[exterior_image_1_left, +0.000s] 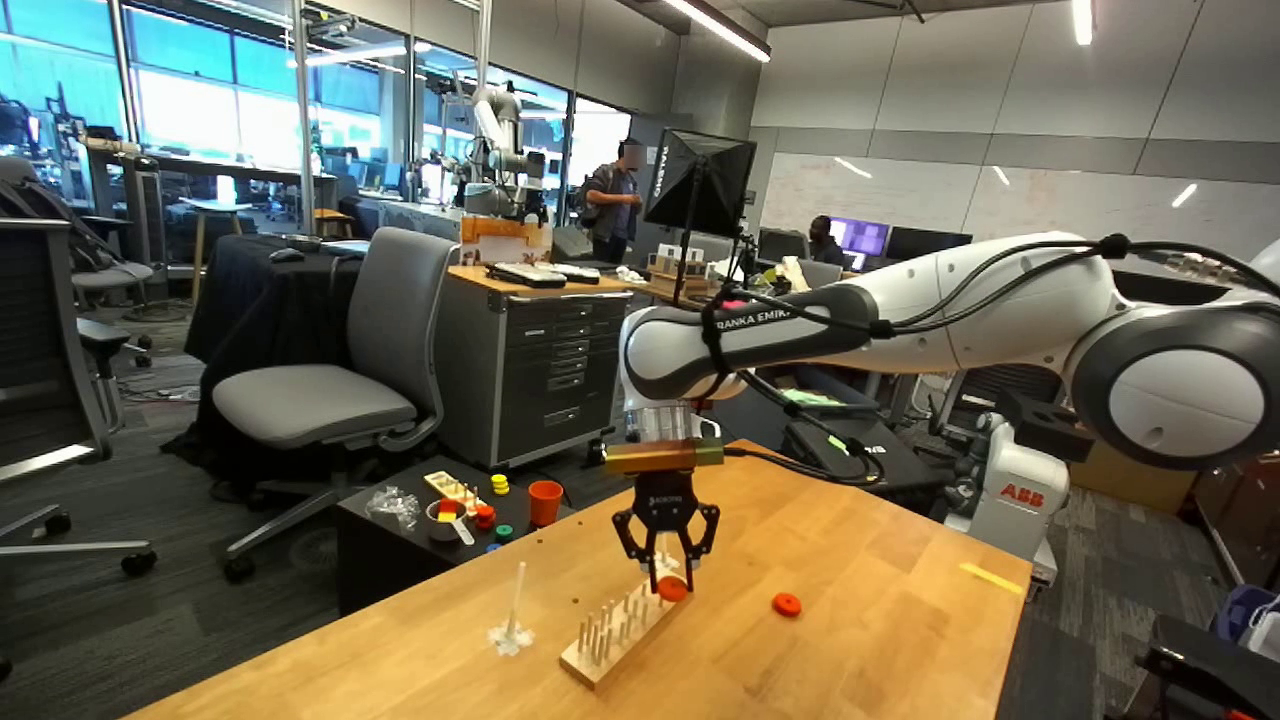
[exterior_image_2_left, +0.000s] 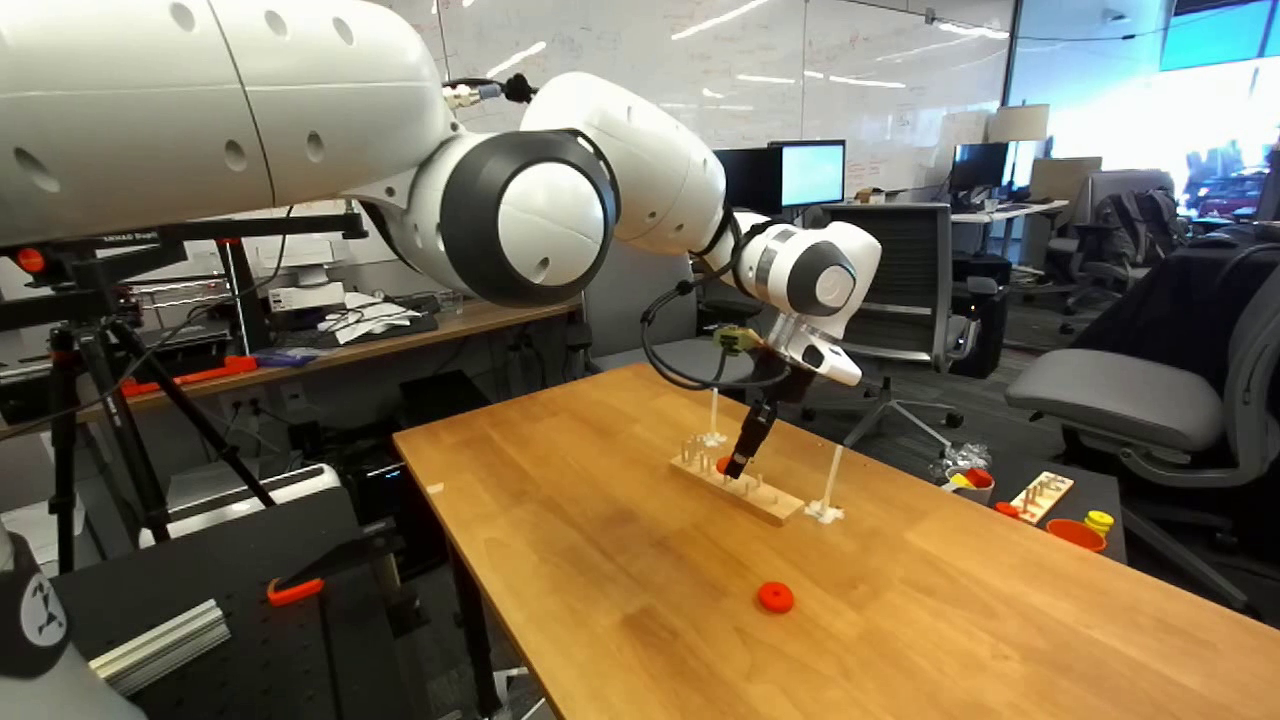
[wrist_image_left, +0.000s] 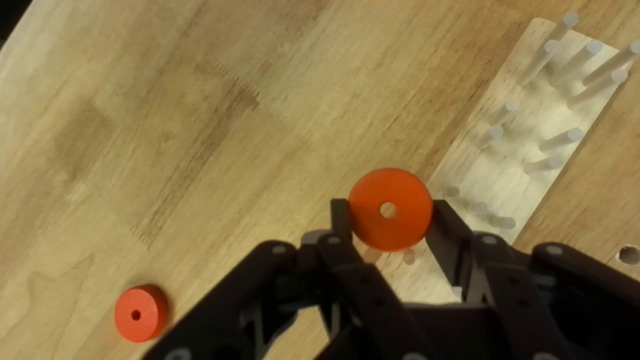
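A round orange-red disc (wrist_image_left: 376, 231) with a hole in its centre is pinched between the fingertips of my gripper, which is shut on it. In exterior view 1 the gripper (exterior_image_1_left: 673, 588) is at the far end of a wooden peg board (exterior_image_1_left: 590, 672), with the disc there too. Several pegs rise from the board (wrist_image_left: 507, 171) in the wrist view; part of its near end is hidden behind the gripper. A second red disc (wrist_image_left: 137, 316) rests flat on the table, apart from the board, and shows in exterior view 2 as a red disc (exterior_image_2_left: 775, 596).
Two thin upright rods, a nearer rod (exterior_image_2_left: 831, 478) and a farther rod (exterior_image_2_left: 714, 414), are fixed to the table beside the board. A low black stand with an orange cup (exterior_image_1_left: 543, 503) is beyond the table edge. Much of the tabletop (exterior_image_2_left: 576, 504) is bare.
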